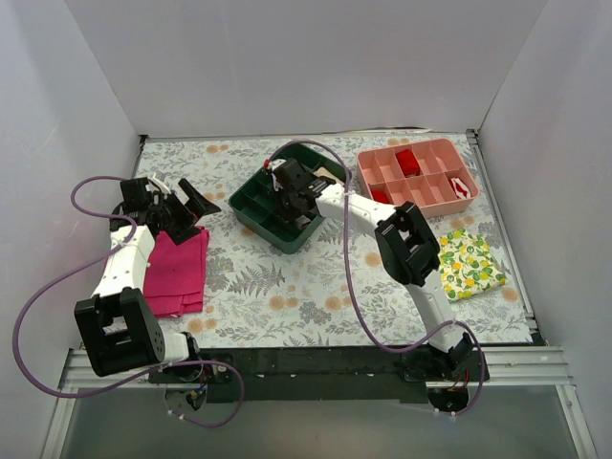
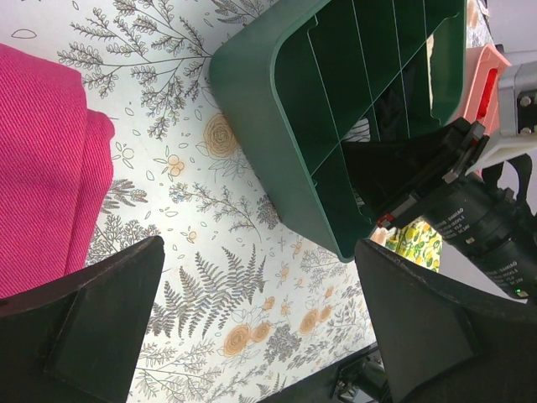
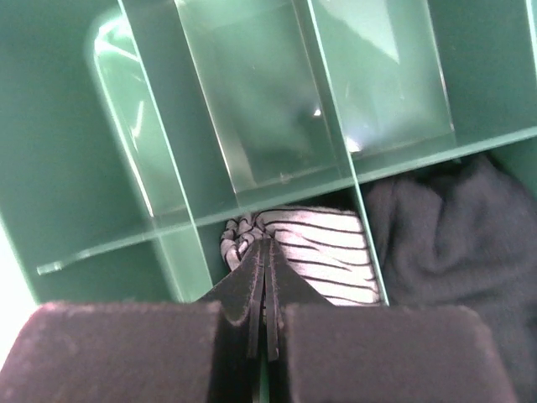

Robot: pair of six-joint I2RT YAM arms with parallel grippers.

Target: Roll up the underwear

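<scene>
In the right wrist view a bundle of white cloth with dark stripes [image 3: 327, 252] lies in one compartment of the green divided box [image 1: 256, 225]. My right gripper is shut, its tips over the far left end of that bundle. No cloth shows between the fingers. A dark grey cloth [image 3: 457, 235] fills the adjoining compartment. From above, the right arm covers much of the box. My left gripper [image 1: 196, 212] stands open above the back of the folded pink cloth [image 1: 178, 273], with nothing between its fingers.
A salmon divided box [image 1: 440, 203] with red items [image 1: 408, 163] stands at the back right. On the right lies a yellow lemon-patterned cloth [image 1: 469, 265]. The patterned tabletop [image 1: 277, 316] is clear in the front middle.
</scene>
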